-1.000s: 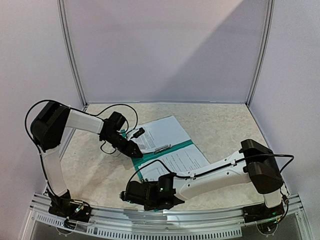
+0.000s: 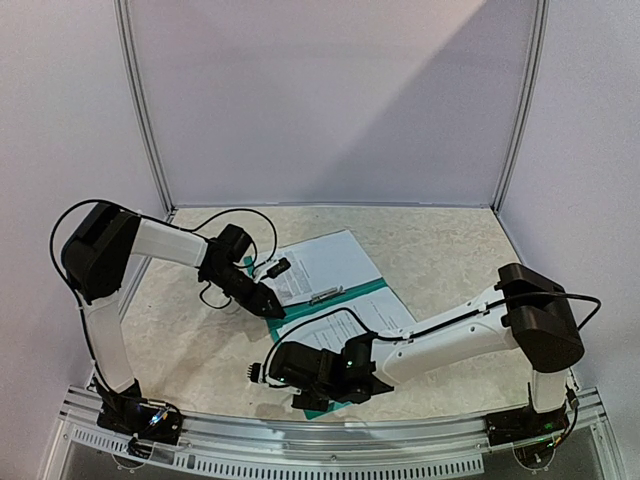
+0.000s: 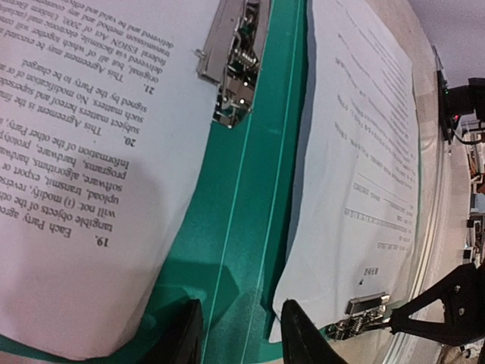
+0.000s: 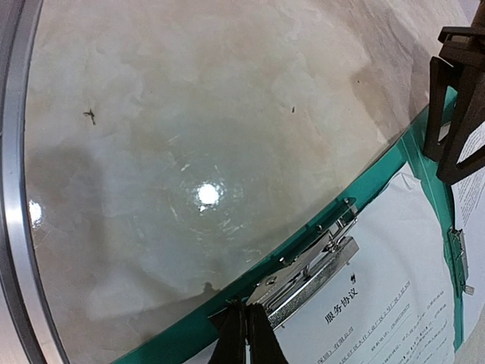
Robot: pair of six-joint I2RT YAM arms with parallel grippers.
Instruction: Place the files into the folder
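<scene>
A green folder [image 2: 352, 293] lies open on the table, printed white sheets on both halves. A silver clip [image 3: 236, 72] sits at the inner edge of the far sheets [image 3: 83, 174]. Along the near half's left edge, a second metal clip [image 4: 311, 273] borders the near sheets [image 4: 394, 265]. Over the spine's left end my left gripper is open; its fingers stand apart with green folder beneath and nothing seen between them. My right gripper is shut at the lower-left end of the near clip. Whether its tips touch the clip, I cannot tell.
In the top view, the right arm [image 2: 440, 345] passes over part of the near half. A metal rail [image 2: 320, 430] runs along the table's front edge. Bare table [image 2: 190, 345] shows to the left, and more lies clear behind the folder on the right.
Over the last second my right arm has shifted to the right and slightly up in the top view, baring green folder edge below it. The left arm has barely moved, and the folder appears still.
</scene>
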